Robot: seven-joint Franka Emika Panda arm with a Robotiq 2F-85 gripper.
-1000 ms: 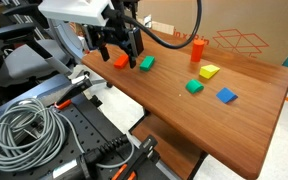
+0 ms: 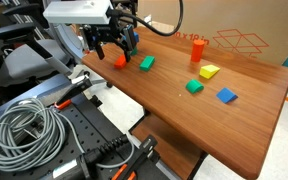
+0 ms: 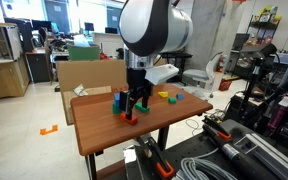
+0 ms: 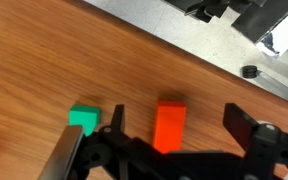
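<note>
My gripper is open above the table, its two dark fingers apart with nothing held. In the wrist view an orange-red block (image 4: 169,126) lies on the wood below, in line with the gap between the fingers. A green block (image 4: 85,119) sits to its left, outside the left finger. Exterior view 1 shows the orange-red block (image 2: 120,63) close under the gripper (image 2: 113,54), near the table's left end. The green block (image 2: 147,62) is just right of it there.
Farther along the table are a red cylinder (image 2: 197,50), a yellow block (image 2: 209,72), another green block (image 2: 194,86) and a blue block (image 2: 226,95). The table's right part is bare. Coiled cable (image 2: 26,138) lies off the table, by the arm's mount.
In exterior view 1 the gripper has shifted a little to the left and stayed open. The blocks have kept their places.
</note>
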